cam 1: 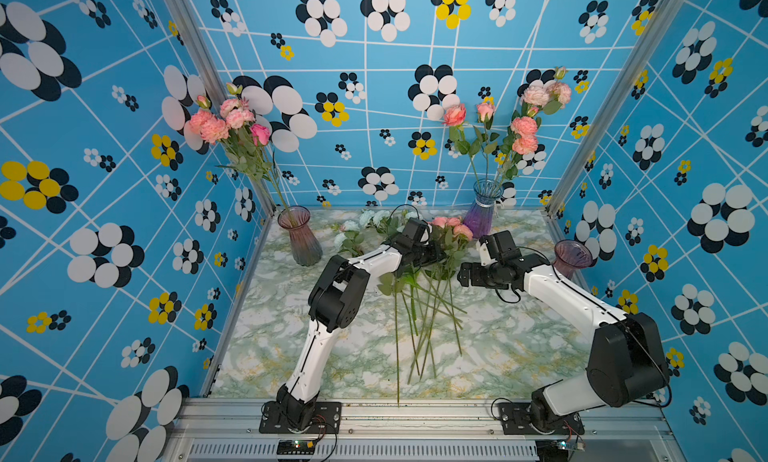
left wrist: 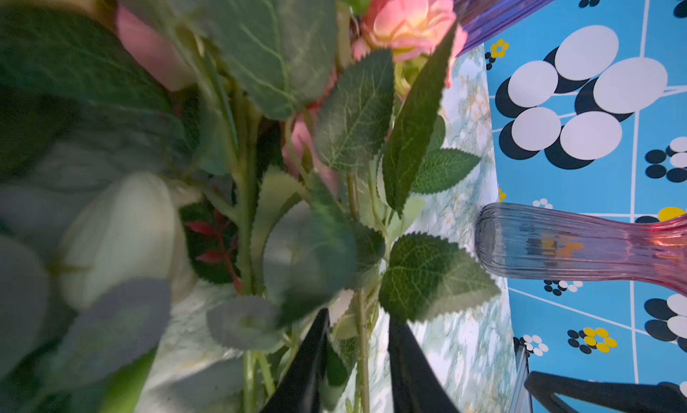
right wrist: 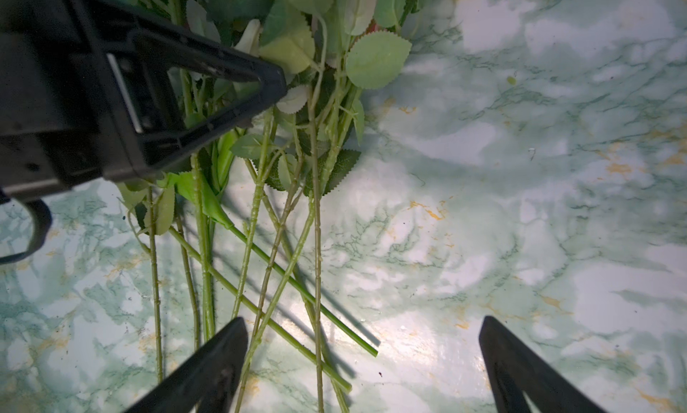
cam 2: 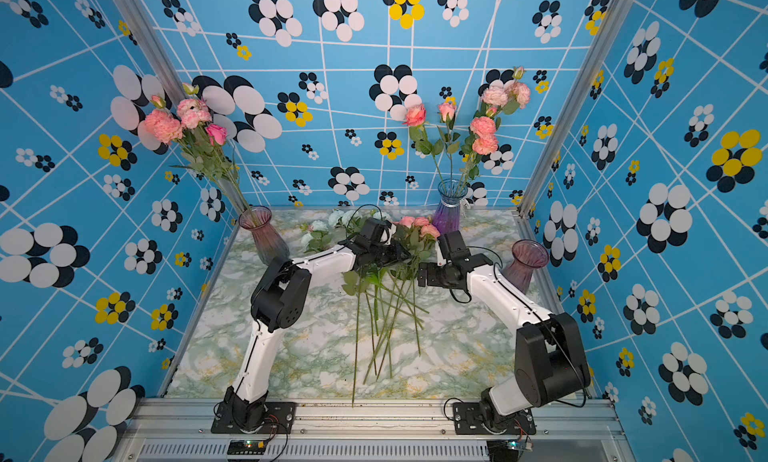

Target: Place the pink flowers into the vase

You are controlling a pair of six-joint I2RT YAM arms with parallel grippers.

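Pink flowers point(cam 1: 452, 224) lie in a heap at the table's middle, their green stems point(cam 1: 429, 326) fanned toward the front. Over the heap, my left gripper is open, with a brown-green stem point(left wrist: 363, 370) running between its fingers. A pink bloom point(left wrist: 408, 19) shows beyond its leaves. To the heap's right, my right gripper stands wide open; nothing is held there, though stem ends pass near its left finger. A pinkish vase point(cam 1: 573, 258) at the right edge has no flowers in it; the right arm passes in front of its lower part.
At the left, a ribbed vase point(cam 1: 300, 236) holds pink flowers point(cam 1: 228, 122). A purple-blue vase point(cam 1: 478, 214) at the back holds others. Whitish flowers point(cam 1: 349, 228) lie behind the left forearm. The front right of the marble table point(cam 1: 512, 342) is bare.
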